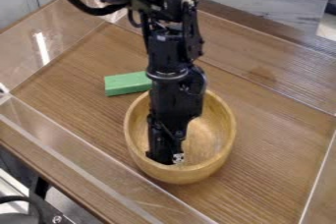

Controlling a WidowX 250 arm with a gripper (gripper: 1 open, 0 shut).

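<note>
A yellow bowl [210, 164] sits near the front middle of the wooden table. My black gripper [168, 154] reaches down into it from above, its tips low inside the bowl toward the front left; it looks shut, and I cannot make out anything held between its fingers. The gripper hides part of the bowl's inside.
A green block [124, 84] lies behind the bowl to the left. The wooden table [269, 120] is clear to the right and at the back left. Its front left edge drops away, with a black cable beyond.
</note>
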